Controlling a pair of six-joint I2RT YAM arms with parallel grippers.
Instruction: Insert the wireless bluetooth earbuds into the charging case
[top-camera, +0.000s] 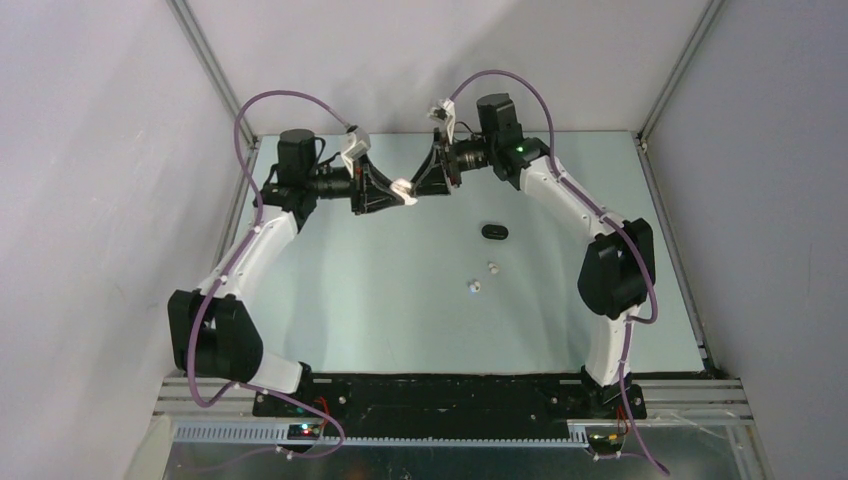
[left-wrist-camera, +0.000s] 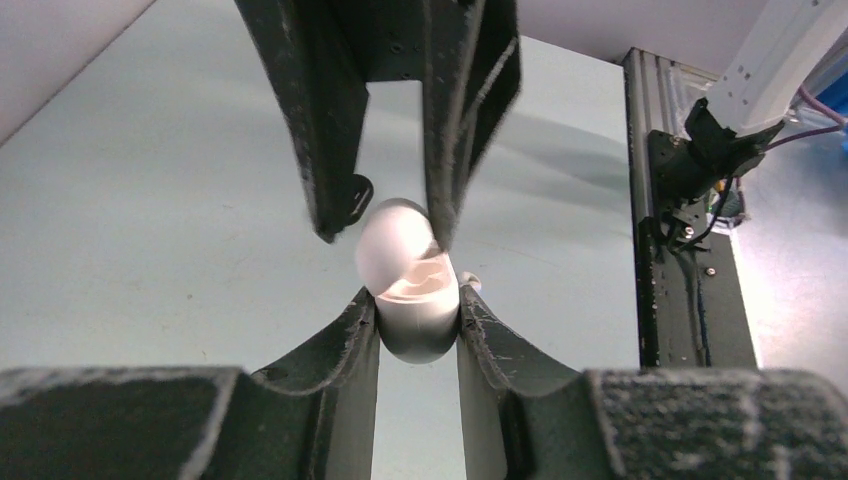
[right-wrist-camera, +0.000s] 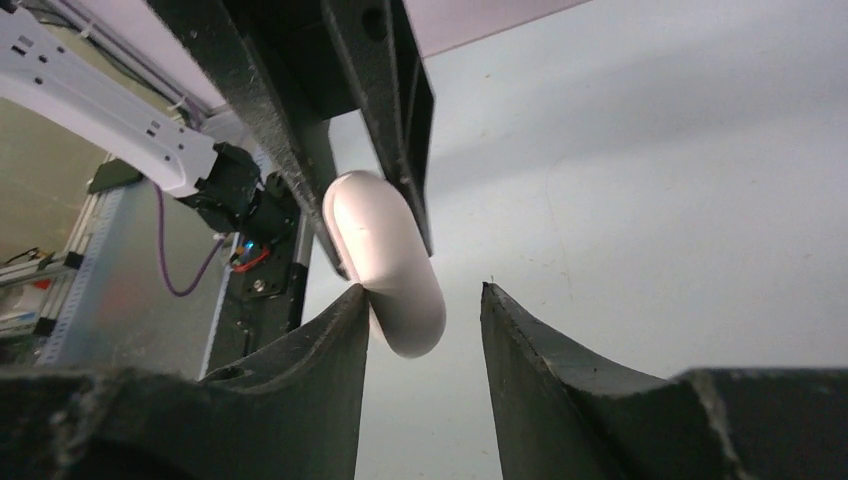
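Observation:
The white charging case (top-camera: 403, 192) is held above the table by my left gripper, its fingers pressed on both sides of the case's rounded bottom. In the left wrist view the lid (left-wrist-camera: 393, 247) stands tilted up from the body, and an opening shows. My right gripper is open, its fingers wider apart than the case; one fingertip (left-wrist-camera: 437, 235) is at the lid's edge. Contact is hard to tell. On the table lie two small white earbuds (top-camera: 475, 286), apart from each other; one earbud (left-wrist-camera: 470, 282) peeks out behind the case.
A small black oval object (top-camera: 495, 231) lies on the table, farther back than the earbuds. The pale tabletop (top-camera: 400, 300) is otherwise clear in front of both arms. The grippers are very close together around the case.

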